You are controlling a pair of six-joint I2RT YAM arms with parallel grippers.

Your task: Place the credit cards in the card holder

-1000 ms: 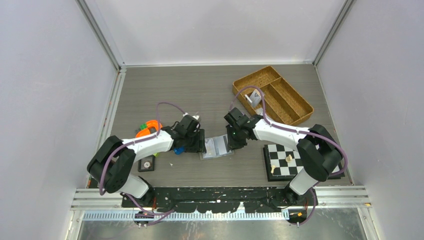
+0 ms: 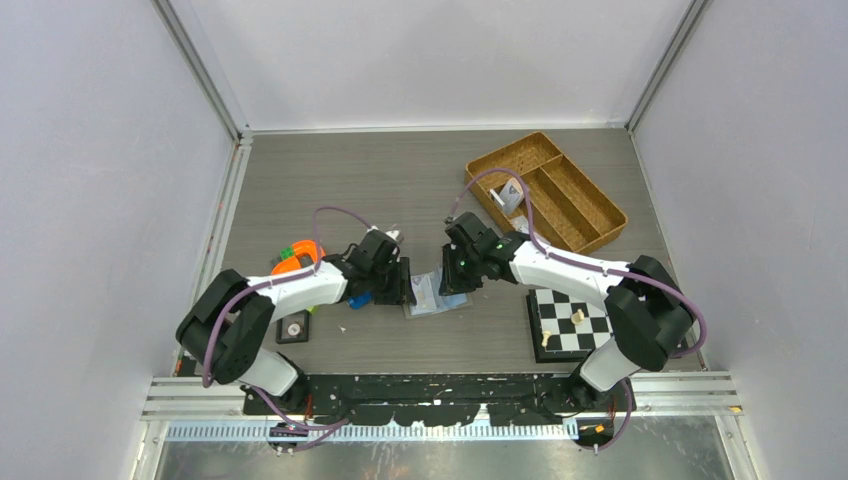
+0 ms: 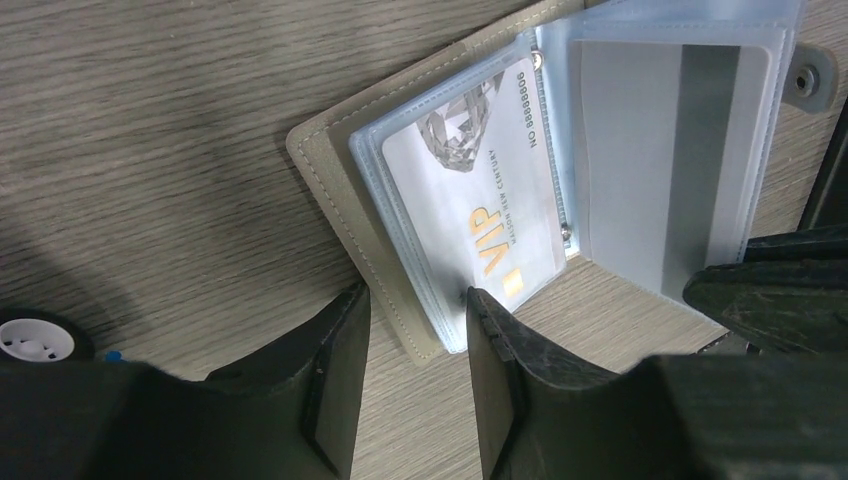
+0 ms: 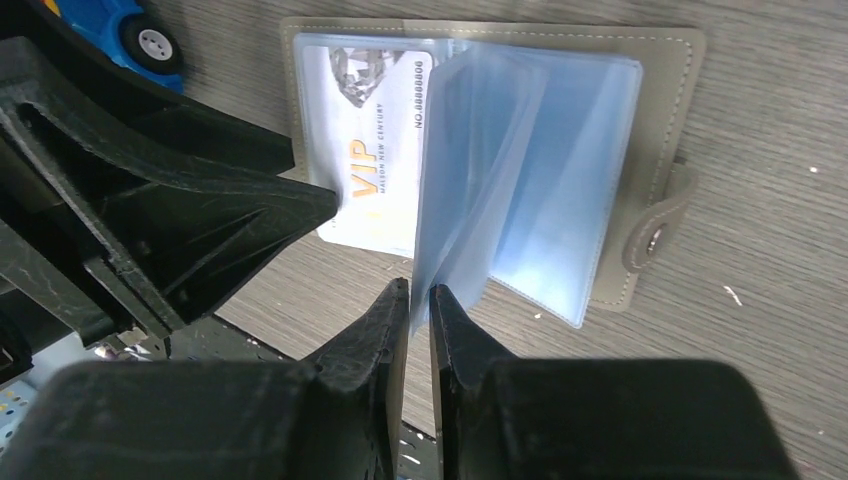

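The card holder (image 2: pixel 425 298) lies spread on the table between both arms, its beige cover (image 3: pixel 335 205) under pale blue clear sleeves. A white VIP card (image 3: pixel 480 180) sits in the left-hand sleeve. At a front corner of the holder, my left gripper has its fingers on either side of the edge, shut on it. A clear sleeve page (image 4: pixel 480 160) stands lifted and bent, with its near edge pinched in my right gripper. More pale blue sleeve (image 4: pixel 580 180) lies flat to its right. The closing strap (image 4: pixel 660 220) points outward.
A wicker tray (image 2: pixel 580 200) at the back right holds white cards (image 2: pixel 511 194). A chessboard (image 2: pixel 570 318) lies at the right; a blue toy car (image 4: pixel 125 38) and an orange toy (image 2: pixel 290 264) are at the left. The back middle of the table is bare.
My right gripper has shifted left toward the left one, carrying the clear page's edge up and over. The left arm is almost still, and the holder has shifted slightly right.
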